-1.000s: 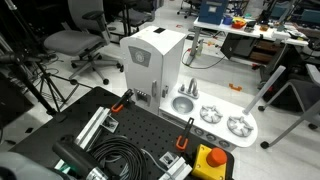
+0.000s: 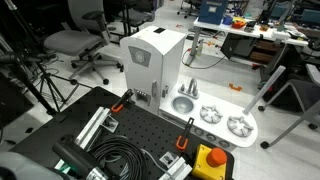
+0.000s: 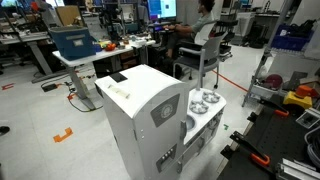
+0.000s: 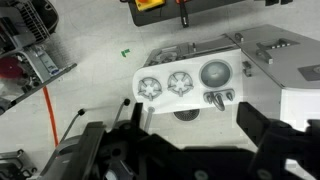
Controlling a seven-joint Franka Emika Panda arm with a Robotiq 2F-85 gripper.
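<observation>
In the wrist view, my gripper hangs over a white toy kitchen unit. Its dark fingers (image 4: 258, 122) stand wide apart, with nothing held between them. Below lies the counter (image 4: 181, 103), carrying a round metal sink (image 4: 214, 73), a faucet (image 4: 217, 98) and two stove burners (image 4: 180, 82). A tall white cabinet (image 2: 153, 65) adjoins the sink end; its door looks closed. Neither exterior view clearly shows the gripper.
A black table (image 2: 140, 135) borders the kitchen, bearing coiled cables (image 2: 120, 157), orange-handled clamps (image 2: 183, 140) and a yellow box with a red-orange button (image 2: 216, 157). Office chairs (image 2: 82, 40) and a blue bin (image 3: 75, 43) stand farther away. Floor beyond the counter is largely clear.
</observation>
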